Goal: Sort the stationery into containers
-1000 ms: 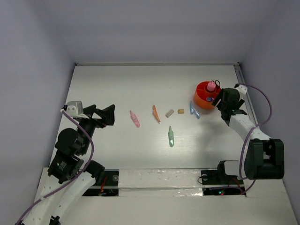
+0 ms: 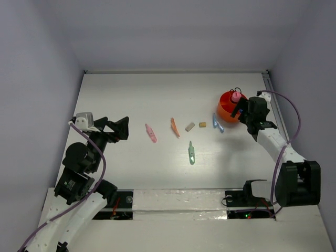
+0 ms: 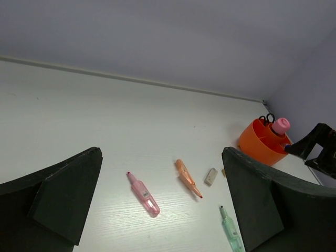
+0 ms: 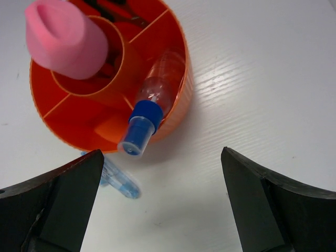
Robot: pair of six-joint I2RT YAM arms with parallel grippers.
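Note:
An orange divided container [image 2: 226, 113] holds scissors, a pink item [image 4: 68, 42] and a clear blue-capped bottle [image 4: 147, 113] in one compartment. My right gripper [image 2: 239, 110] hangs open just over its front right side, fingers empty. A blue item [image 2: 218, 123] lies left of the container, partly hidden in the right wrist view. On the table lie a pink marker [image 3: 143, 193], an orange one [image 3: 187, 179], a green one [image 3: 231, 231], a grey block [image 2: 189, 126] and a small yellow block [image 2: 202, 125]. My left gripper [image 2: 116, 127] stands open and empty at the left.
Grey walls [image 2: 42, 63] enclose the white table [image 2: 142, 94] at the sides and back. The back left and centre of the table are clear, as is the surface right of the container.
The right arm has come slightly left over the container. The left arm and the loose items are unmoved.

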